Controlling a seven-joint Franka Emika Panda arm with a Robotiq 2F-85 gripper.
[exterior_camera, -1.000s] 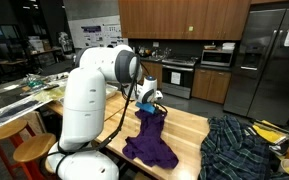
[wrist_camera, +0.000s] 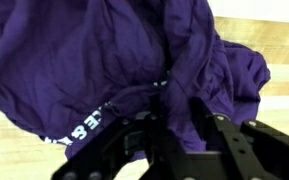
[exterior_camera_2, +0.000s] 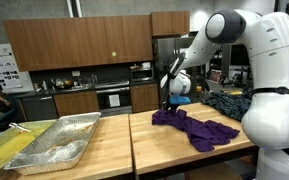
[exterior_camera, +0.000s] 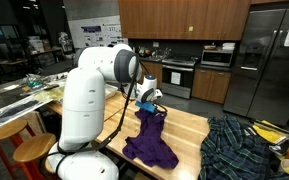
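Note:
A dark purple cloth (exterior_camera: pixel 150 149) lies crumpled on the wooden table, its near part spread flat and its far part bunched up. In exterior view 2 the cloth (exterior_camera_2: pixel 206 130) reaches toward the robot's base. My gripper (exterior_camera: pixel 148 108) points down at the bunched far part, low over the table. Purple fabric (wrist_camera: pixel 79 60) with white lettering fills most of the wrist view. A raised fold runs up to the dark fingers (wrist_camera: pixel 209 130) at the bottom edge. Shadow and fabric hide the fingertips, so whether the fold is gripped does not show.
A dark patterned cloth heap (exterior_camera: pixel 234 148) lies at the table's right. Large foil trays (exterior_camera_2: pixel 56 142) stand on the other side. Bare tabletop (exterior_camera: pixel 187 128) shows between the purple cloth and the dark heap. Stools (exterior_camera: pixel 31 149) stand beside the table.

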